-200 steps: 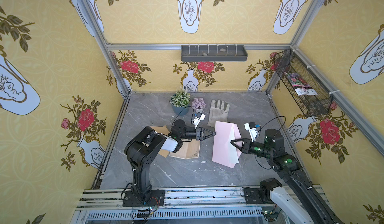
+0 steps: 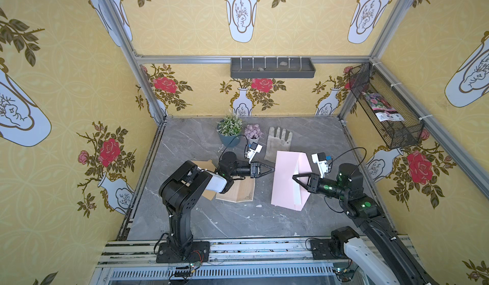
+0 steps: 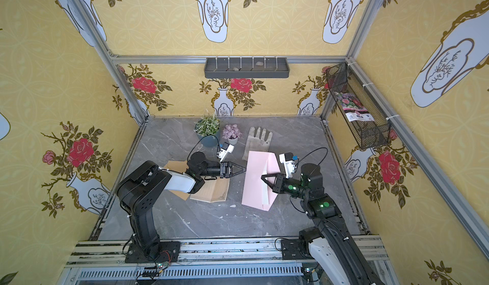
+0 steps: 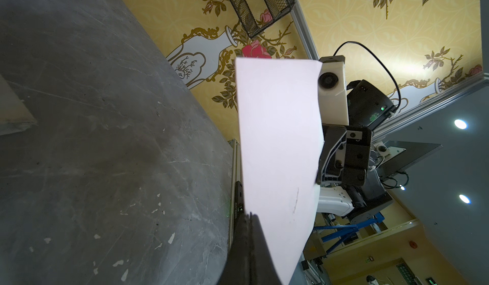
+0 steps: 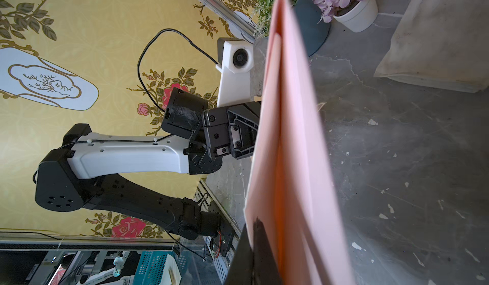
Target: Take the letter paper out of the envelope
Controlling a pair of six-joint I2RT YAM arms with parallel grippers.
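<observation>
The folded pink letter paper [image 2: 284, 183] is up off the table, clear of the envelope. My right gripper [image 2: 295, 177] is shut on its folded flap; in the right wrist view the fingertips [image 5: 260, 234] overlap the edge of one layer, while the fold gapes open beside them. Close to the sheet's left edge, my left gripper [image 2: 273, 169] is shut with nothing visible between its fingers. In the left wrist view the pink paper [image 4: 280, 147] stands just beyond those fingertips; whether they touch it I cannot tell. The brown envelope [image 2: 238, 190] lies on the table, partly hidden beneath my left arm.
Behind the paper lies a glove [image 2: 278, 141] on the table. Two potted plants stand at the back: a blue-grey pot [image 2: 228, 139] and a small white pot [image 3: 232, 140]. The grey tabletop [image 2: 305, 223] in front of the paper is bare.
With my right gripper, the pink paper has risen slightly, shifted a little towards the back and turned; its flap spreads wider to the right. My left arm has stayed still.
</observation>
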